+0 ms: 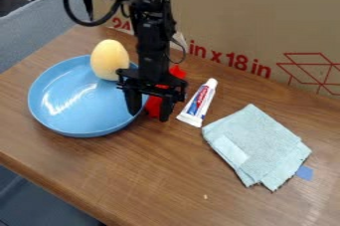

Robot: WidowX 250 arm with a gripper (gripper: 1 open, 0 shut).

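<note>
My black gripper hangs low over the right rim of a blue plate, at a red object that is mostly hidden behind it. I cannot tell whether its fingers are closed on that object. A yellow egg-shaped item stands at the back edge of the plate. A white toothpaste tube lies just right of the red object.
A folded pale blue cloth lies at the right, beside a bit of blue tape. A cardboard box walls off the back. The front of the wooden table is clear.
</note>
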